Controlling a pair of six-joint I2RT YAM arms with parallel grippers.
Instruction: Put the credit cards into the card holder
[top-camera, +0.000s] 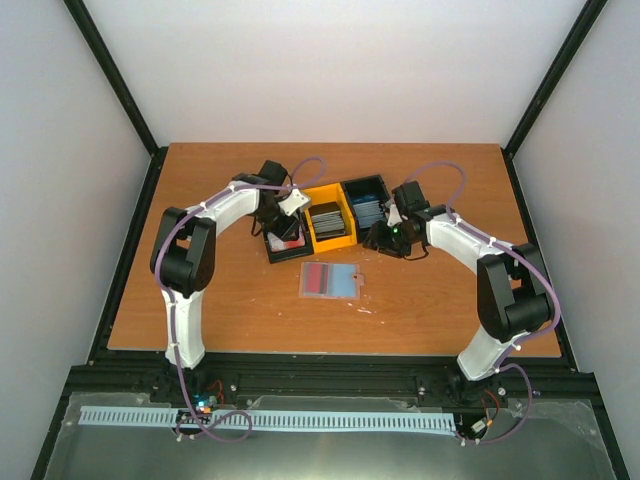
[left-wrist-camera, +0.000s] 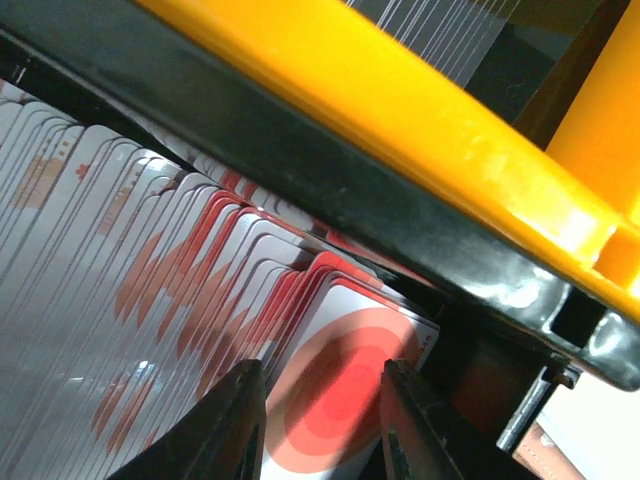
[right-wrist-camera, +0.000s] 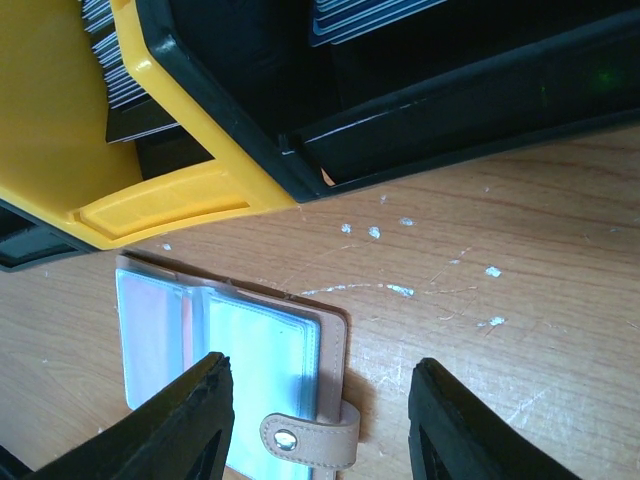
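Note:
In the left wrist view a row of white and red credit cards (left-wrist-camera: 335, 390) leans inside a black bin. My left gripper is open over the front card, a finger at either side of its red circles; contact cannot be told. The card holder (right-wrist-camera: 262, 340) lies unfolded on the table, with clear pockets and a tan snap strap (right-wrist-camera: 315, 440). Above its right side my right gripper stands apart-fingered with nothing between. Blue cards (top-camera: 368, 212) fill part of the right black bin, and dark cards (top-camera: 327, 222) stand in the yellow bin.
The left black bin (top-camera: 291, 255), yellow bin (top-camera: 350, 238) and right black bin (right-wrist-camera: 450, 130) stand side by side behind the card holder. Bare table (top-camera: 420, 310) lies in front and to the right. Small pale scuffs mark the wood.

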